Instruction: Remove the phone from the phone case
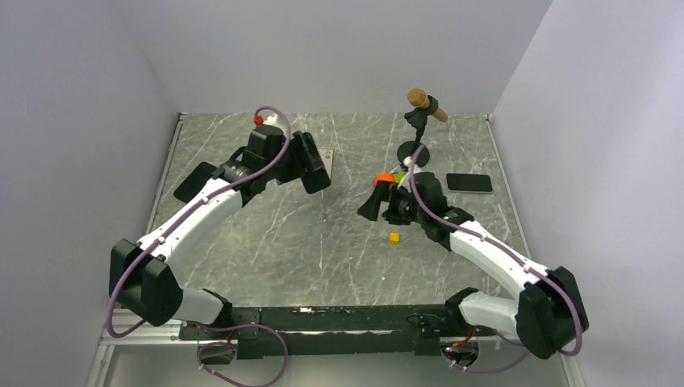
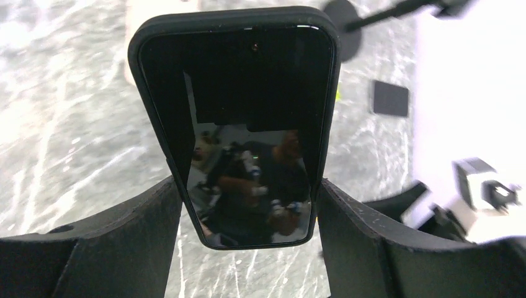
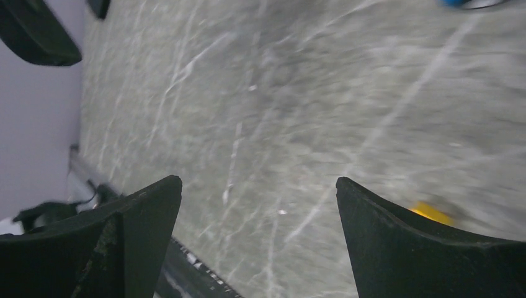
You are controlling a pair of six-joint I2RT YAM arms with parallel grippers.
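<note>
A black phone [image 2: 248, 180] in a dark rim, likely its case, hangs above the table with its glossy screen toward the left wrist camera. My left gripper [image 1: 306, 165] is shut on it, one finger [image 2: 133, 230] against each long side in the left wrist view. Where the phone ends and the case begins is hard to tell. Right of the held phone, my right gripper stands open over the table, nothing between its fingers. A pale phone or case [image 1: 326, 159] with camera holes lies on the table, partly hidden behind the left gripper.
Dark flat slabs lie at the left [image 1: 193, 183] and right [image 1: 469, 183]. A microphone stand [image 1: 413, 153] is at the back right. An orange toy car [image 1: 384, 178] sits behind the right gripper, and a yellow cube [image 1: 394, 238] in front. The front middle is clear.
</note>
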